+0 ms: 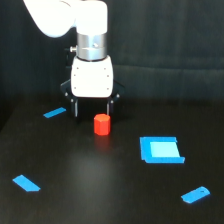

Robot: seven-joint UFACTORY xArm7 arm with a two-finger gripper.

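A small red block stands on the dark table, left of the middle of the view. Just behind it and slightly to its left is my gripper, under the white hand. Its dark fingers are spread apart, with nothing seen between them. They are hard to make out against the black background, and how high they are above the table cannot be told.
A pale square edged with blue tape lies to the right of the block. Strips of blue tape mark the table at front left, front right and back left. Otherwise the table is clear.
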